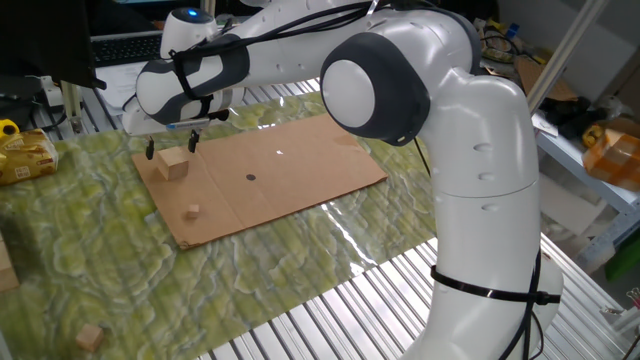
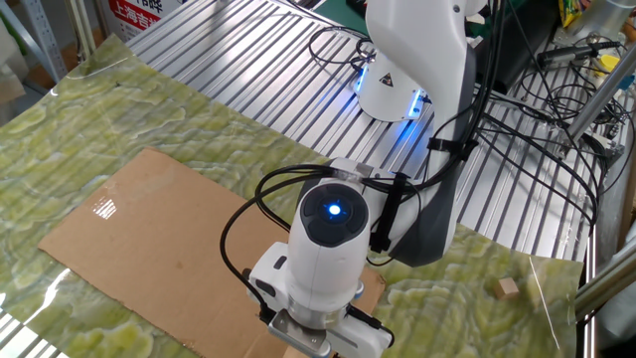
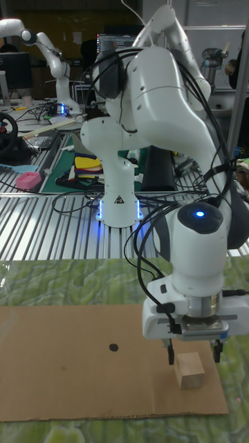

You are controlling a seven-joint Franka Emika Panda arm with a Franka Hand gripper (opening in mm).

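Note:
My gripper (image 1: pixel 172 147) stands open, its two black fingers spread wide apart with nothing held. A pale wooden block (image 1: pixel 173 164) rests on the brown cardboard sheet (image 1: pixel 290 170), just under the fingertips in exterior view 1. From the front, in exterior view 3, the same block (image 3: pixel 190 370) appears between and slightly below the finger ends; touch cannot be made out. A much smaller wooden cube (image 1: pixel 193 211) lies on the cardboard, apart from the block. In exterior view 2 the hand (image 2: pixel 323 328) hides the block and fingers.
Another wooden cube (image 1: pixel 90 337) sits on the green marbled mat (image 1: pixel 110 270). A yellowish packet (image 1: pixel 27 157) is at the mat's far left. The cardboard's other half is bare except for a black dot (image 1: pixel 250 177).

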